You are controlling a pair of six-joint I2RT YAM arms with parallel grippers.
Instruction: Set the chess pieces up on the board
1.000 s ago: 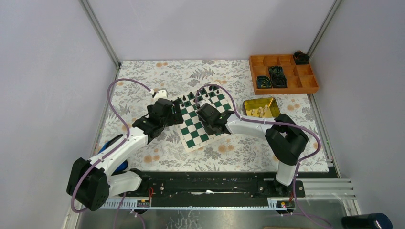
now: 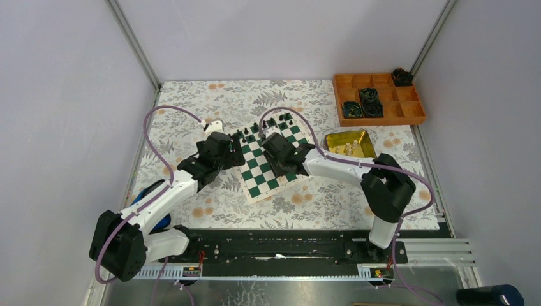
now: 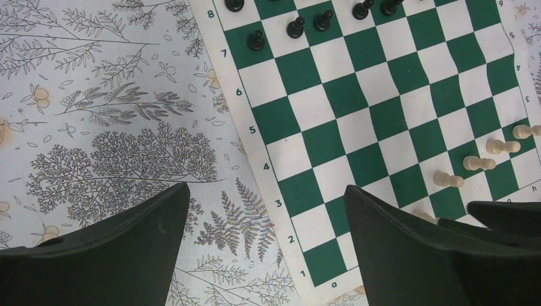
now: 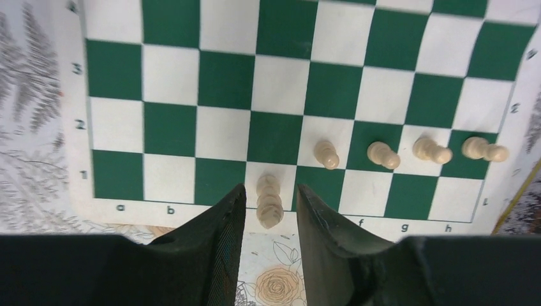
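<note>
The green-and-white board (image 3: pixel 332 146) lies mid-table, with several black pieces (image 3: pixel 322 20) along its far rows in the left wrist view. On square d1 a taller pale piece (image 4: pixel 269 197) stands upright. My right gripper is open over it, one finger to each side with narrow gaps. Several pale pawns, such as the one on e2 (image 4: pixel 326 154), stand along row 2 from e to h. My left gripper hangs wide open over the board's left edge, nothing between its fingers. In the top view both arms' ends hide parts of the board.
A gold tray (image 2: pixel 328 136) holding several pale pieces stands right of the board. A wooden compartment box (image 2: pixel 411 120) with dark bundles occupies the back right. Flowered cloth lies bare around the board's left and front. The e2 pawn stands close beside my right gripper.
That gripper has risen. The left arm has hardly moved.
</note>
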